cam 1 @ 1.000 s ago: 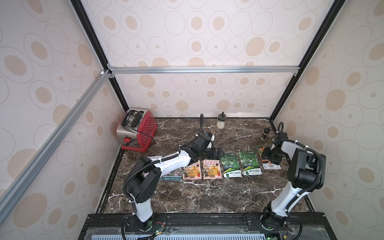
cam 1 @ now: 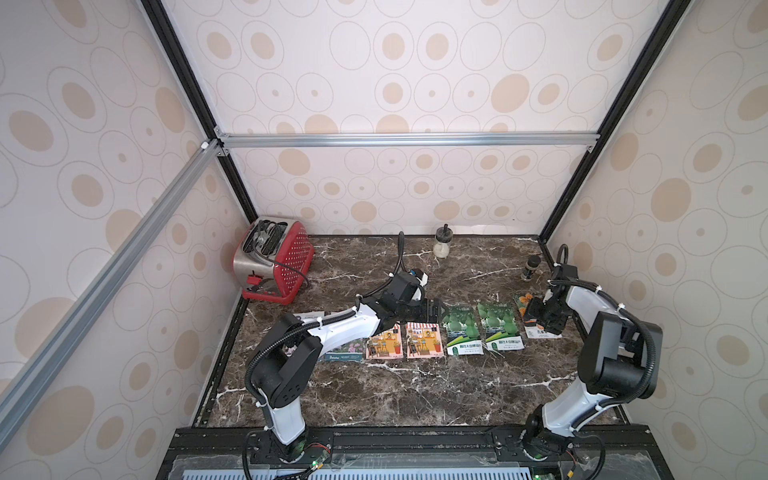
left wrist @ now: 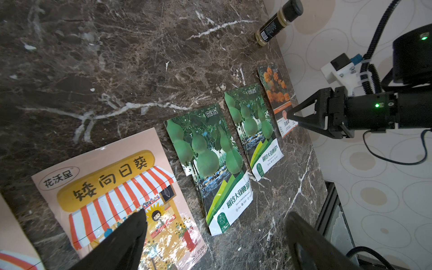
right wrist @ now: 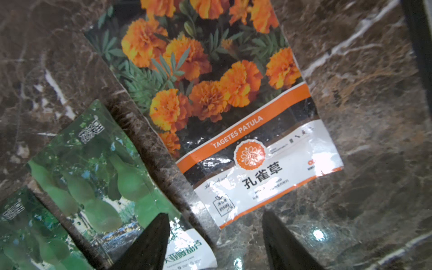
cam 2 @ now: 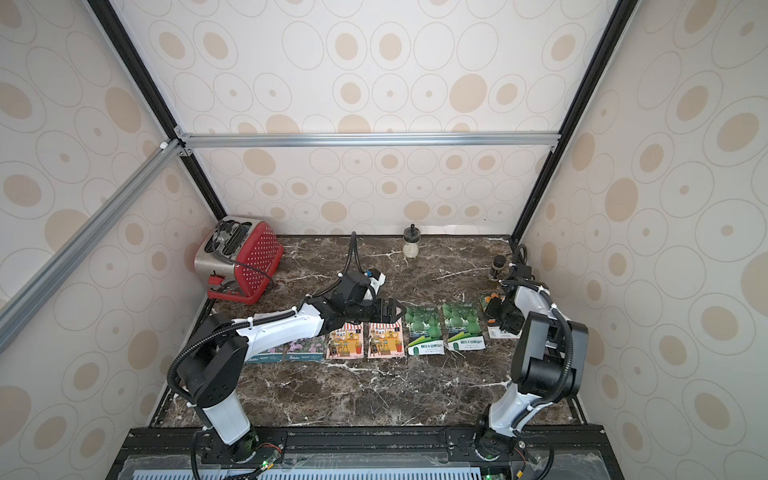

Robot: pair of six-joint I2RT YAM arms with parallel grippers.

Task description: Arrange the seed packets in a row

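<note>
Seed packets lie face up in a side-by-side row. At its right end is the orange marigold packet [right wrist: 225, 112], set slightly apart from two green gourd packets [cam 1: 461, 328] [cam 1: 500, 326]. Two orange sunflower packets [cam 1: 424, 342] [cam 1: 385, 345] follow to the left, then purple-and-teal ones [cam 2: 305, 349], partly covered by the left arm. My right gripper is over the marigold packet's lower edge, fingers apart, nothing between them. My left gripper stands wide open and empty above the gap between the sunflower and gourd packets.
A red toaster [cam 1: 276, 260] stands at the back left. A glass jar [cam 1: 442, 241] is near the back wall, and a small dark-capped shaker [left wrist: 278, 22] stands behind the marigold packet. Bare marble counter [cam 1: 448, 392] lies in front of the row.
My right arm's elbow has swung a little to the right, and its gripper has shifted slightly toward the front. The left gripper has barely moved. The packets look unmoved.
</note>
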